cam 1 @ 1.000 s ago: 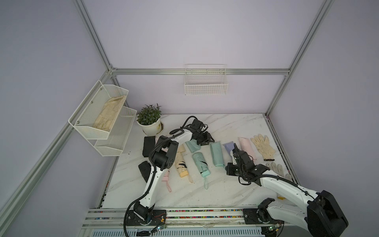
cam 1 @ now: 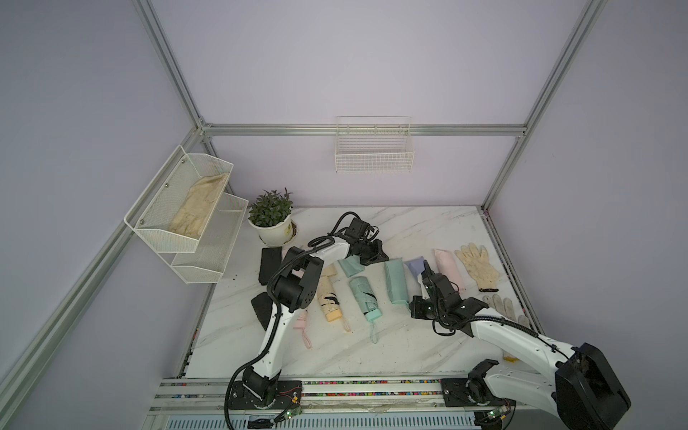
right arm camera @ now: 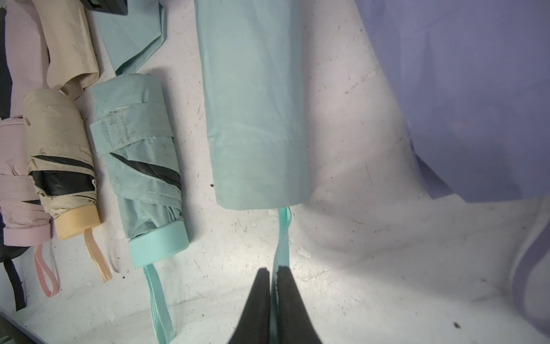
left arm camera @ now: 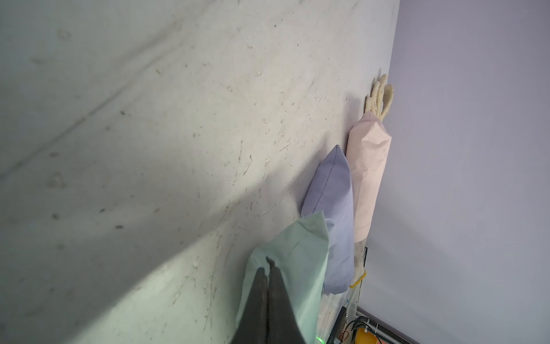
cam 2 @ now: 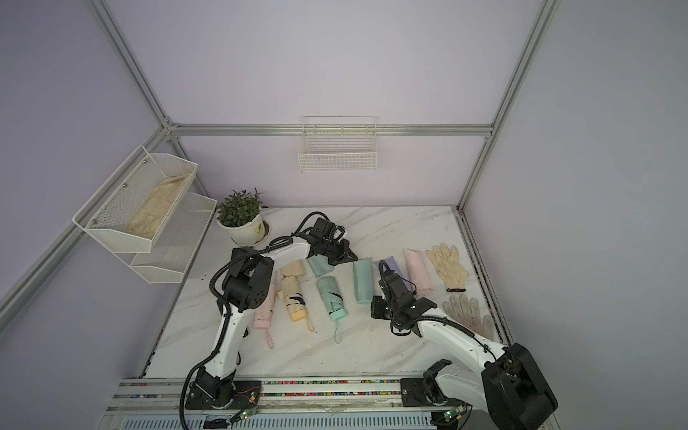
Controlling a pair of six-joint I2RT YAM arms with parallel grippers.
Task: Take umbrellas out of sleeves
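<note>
A teal sleeved umbrella (cam 1: 395,281) lies between my grippers; its teal strap (right arm camera: 281,243) sticks out of the sleeve's near end. In the left wrist view my left gripper is shut, its tips in front of the teal sleeve (left arm camera: 295,258); contact cannot be told. My right gripper is at the strap, which runs between its narrowly spaced fingers; whether they pinch it is unclear. Left of it lies a bare teal umbrella (right arm camera: 140,163) with its empty sleeve (right arm camera: 129,34) behind. Beige (right arm camera: 60,163) and pink (right arm camera: 23,189) umbrellas lie bare farther left.
Purple (left arm camera: 335,212) and pink (left arm camera: 366,166) sleeved umbrellas lie to the right, then beige gloves (cam 1: 478,266). Black items (cam 1: 270,265) lie at the left, below a potted plant (cam 1: 271,215). The table's front middle and back are clear.
The right arm looks almost still.
</note>
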